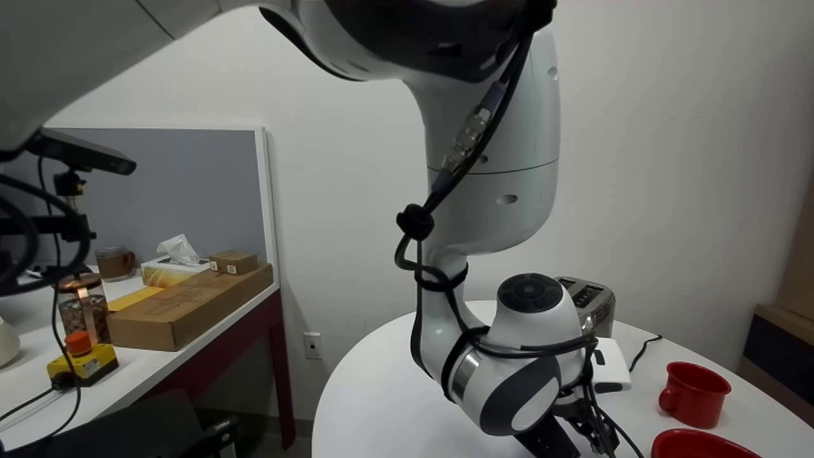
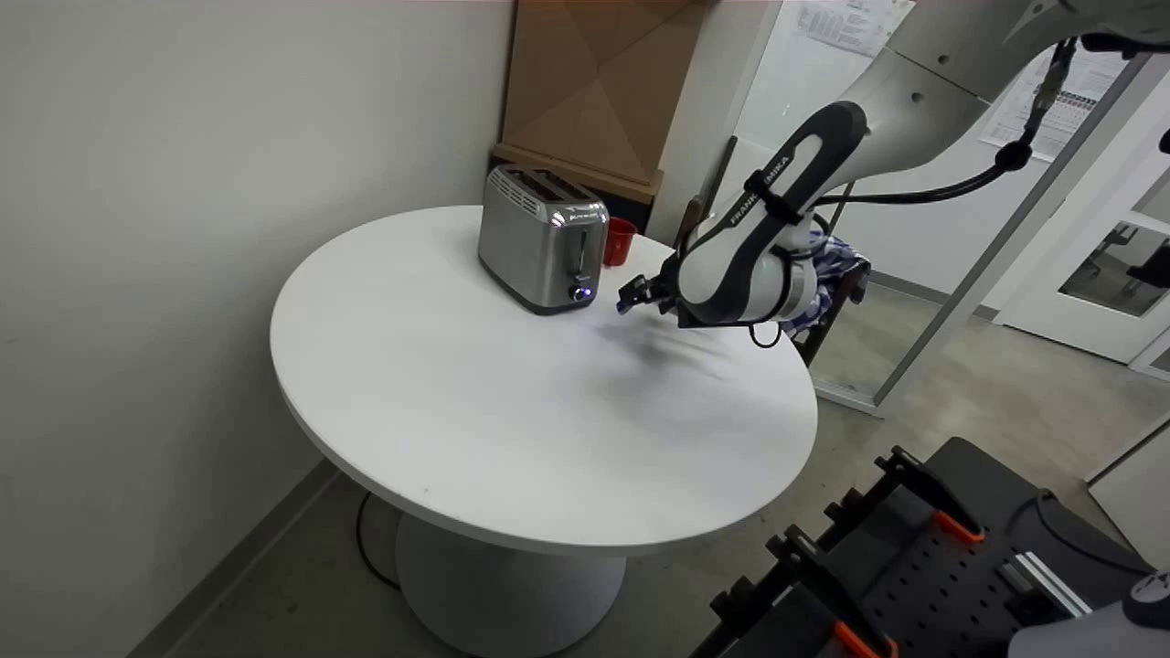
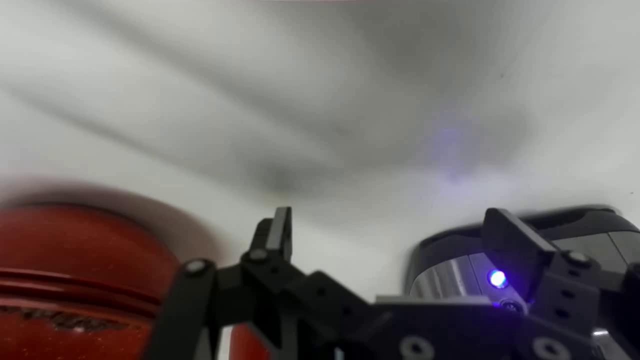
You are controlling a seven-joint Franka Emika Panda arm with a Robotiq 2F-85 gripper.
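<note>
My gripper is open, with its two black fingers set wide apart and white tabletop and the toaster's corner showing between them. In exterior view 2 the gripper [image 2: 644, 294] hangs low over the table, just right of the silver toaster [image 2: 539, 247]. The toaster [image 3: 441, 279] also shows at the lower right of the wrist view, partly behind one finger, with its blue light lit. A red mug [image 1: 694, 394] stands on the table's right side, and a red dish [image 1: 698, 445] is cut off by the bottom edge of exterior view 1.
A large red rounded object [image 3: 78, 246] fills the wrist view's lower left; I cannot tell whether it is mug or dish. The front and left of the round white table [image 2: 472, 417] are clear. A wall [image 2: 219, 219] stands behind the table.
</note>
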